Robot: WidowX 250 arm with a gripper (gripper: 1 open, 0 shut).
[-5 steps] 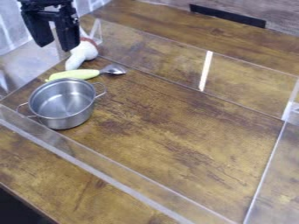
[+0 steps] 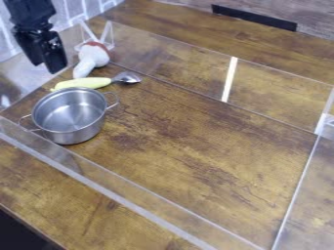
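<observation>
The black gripper (image 2: 45, 56) is at the upper left edge of the camera view, raised above and behind a steel pot (image 2: 68, 115); its fingers point down, and whether they are apart is hard to make out. A pale yellow elongated object (image 2: 81, 84) lies just behind the pot, with a metal spoon-like piece (image 2: 127, 78) at its right end. A white object (image 2: 92, 60) lies farther back, beside the gripper.
Clear transparent walls (image 2: 231, 79) border the wooden table (image 2: 209, 156). The middle and right of the table are bare. A dark slot (image 2: 255, 20) shows at the back.
The gripper has moved left and lower in the view over the last second. The pot and the objects behind it have not visibly moved.
</observation>
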